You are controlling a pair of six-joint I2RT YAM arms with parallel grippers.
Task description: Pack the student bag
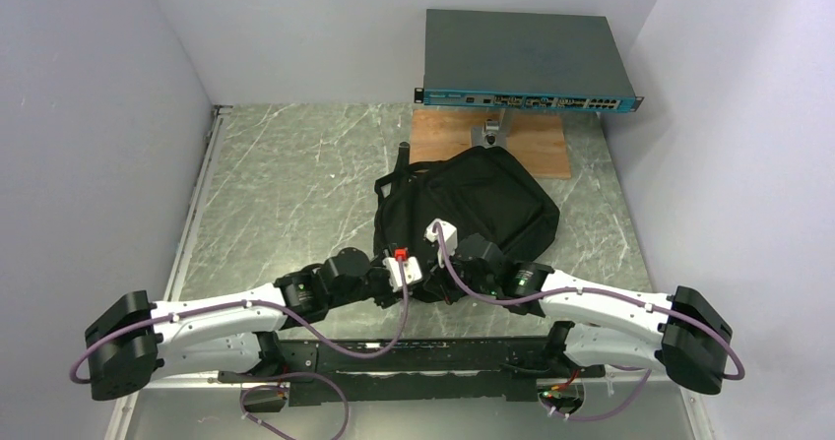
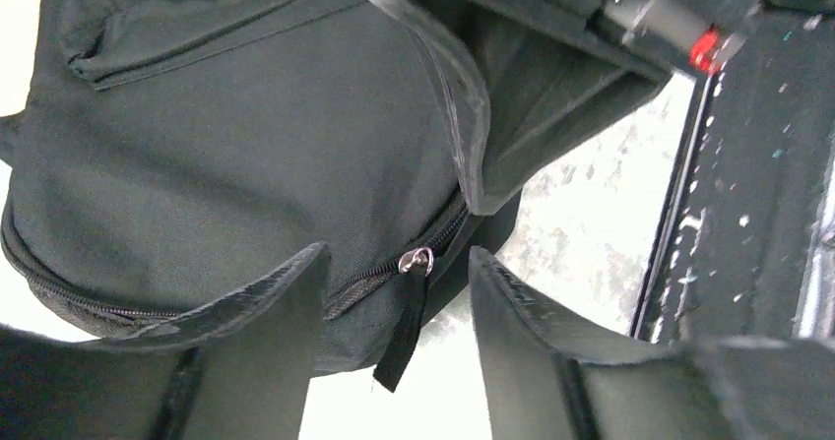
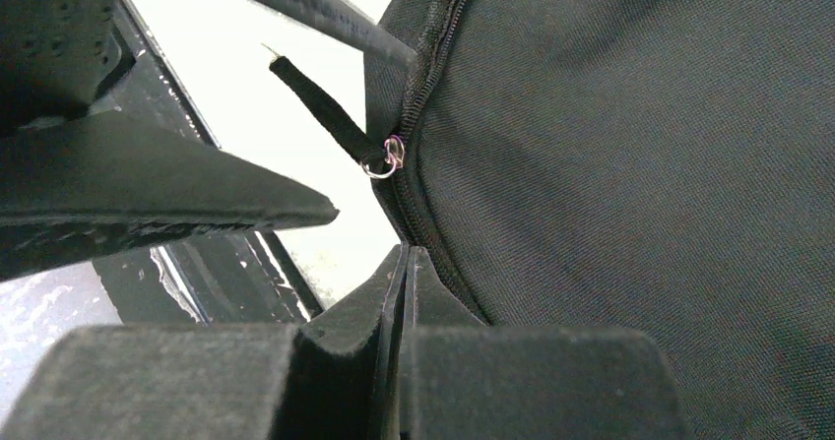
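Observation:
The black bag (image 1: 482, 199) lies on the table, mostly right of centre. Along its near edge runs a zipper with a metal ring and a black fabric pull tab (image 2: 402, 337). My left gripper is part open, its fingers either side of the pull tab, with a gap on both sides. In the right wrist view the pull tab (image 3: 325, 110) sticks out from the zipper between the left gripper's fingers (image 3: 187, 179). My right gripper is shut at the bag's edge by the zipper; nothing clearly shows between its fingertips.
A dark network device (image 1: 522, 56) stands on a bracket over a wooden board (image 1: 433, 135) behind the bag. Marble table (image 1: 286, 174) to the left is clear. A dark rail (image 1: 394, 354) borders the front, and both arms stand close together.

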